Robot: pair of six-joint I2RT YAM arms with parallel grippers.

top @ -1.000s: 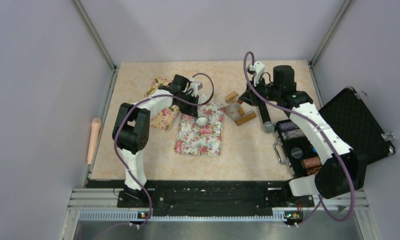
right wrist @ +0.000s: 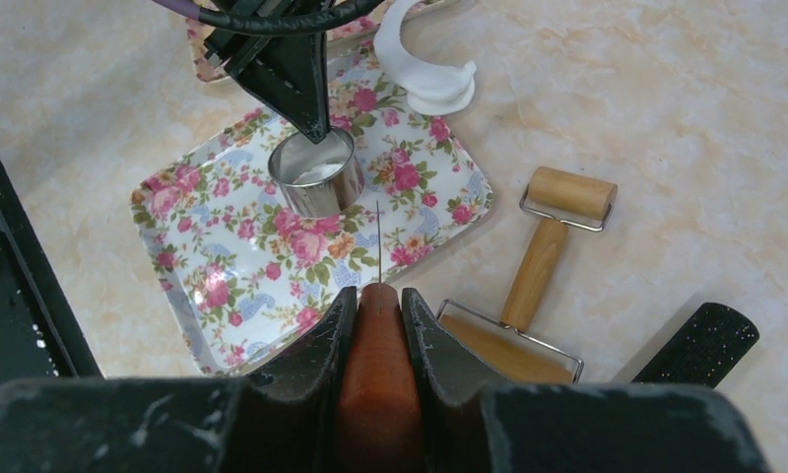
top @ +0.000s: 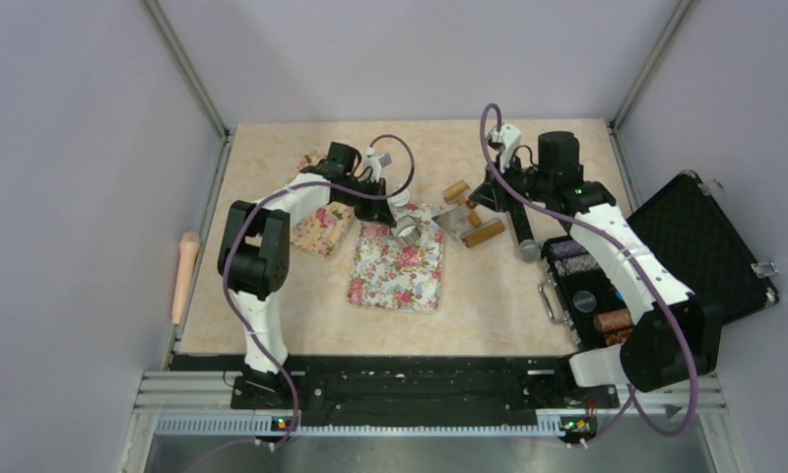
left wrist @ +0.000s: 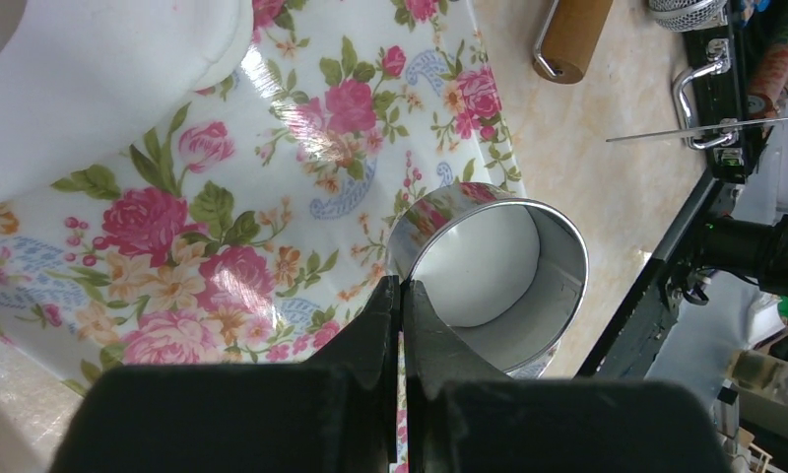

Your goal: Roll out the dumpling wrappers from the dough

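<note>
A floral tray (top: 390, 281) lies in the middle of the table. Just above it a lifted, tilted steel ring cutter (left wrist: 558, 286) has white dough (left wrist: 474, 261) inside. My left gripper is shut on the cutter's near wall; the rim is between its fingertips. More white dough (right wrist: 425, 74) lies at the tray's back edge. My right gripper is shut on a wooden handle (right wrist: 380, 394) with a thin metal blade (top: 451, 223), held over the table right of the tray.
A wooden roller (right wrist: 533, 276) and a black cylinder (right wrist: 695, 345) lie to the right. An open black case (top: 705, 246) fills the right side. A second floral tray (top: 321, 236) lies at left; the front table is clear.
The right arm is almost still.
</note>
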